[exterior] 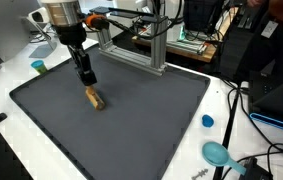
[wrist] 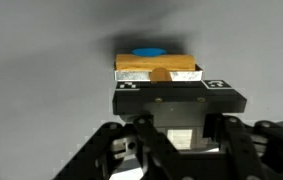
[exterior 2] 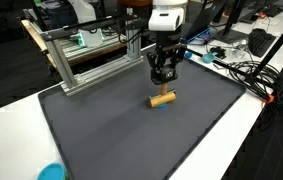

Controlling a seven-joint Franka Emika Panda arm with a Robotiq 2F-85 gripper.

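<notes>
A wooden mallet-like piece shows in all three views: a horizontal head (exterior 2: 162, 100) with a short upright handle (exterior 2: 164, 88) rising from it. My gripper is shut on that handle from above, and the handle's tan tip shows between the fingers in the wrist view. Beside the wooden head (wrist: 156, 62), a small blue piece (wrist: 149, 52) peeks out; most of it is hidden. From the second exterior view, the blue sits at the underside of the head, low over the dark board. Whether it touches the board, I cannot tell.
The dark grey board (exterior: 131, 120) is otherwise bare around the piece. A metal frame (exterior: 161, 45) stands at its back edge. A blue-topped green cup (exterior: 39, 67) is beyond the left corner. A blue cap (exterior: 207, 121) and a teal scoop (exterior: 219, 155) lie on the white table at right.
</notes>
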